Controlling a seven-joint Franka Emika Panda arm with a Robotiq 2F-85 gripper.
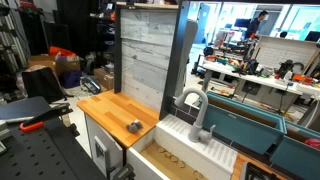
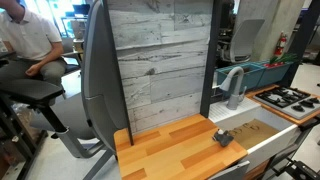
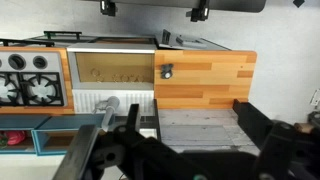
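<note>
A small grey metallic object rests on the wooden countertop of a toy kitchen, close to the edge of a recess. The exterior views show the same object on the counter, near the recess side. In the wrist view my gripper looks open, its dark fingers wide apart at the lower part of the picture. Nothing shows between them. The counter and small object appear beyond the fingertips. Neither exterior view shows the gripper clearly.
Beside the counter is a tan-floored recess with a grey faucet behind it. A stove top lies past the recess. The white plank back wall rises behind the counter. Much of the counter is bare.
</note>
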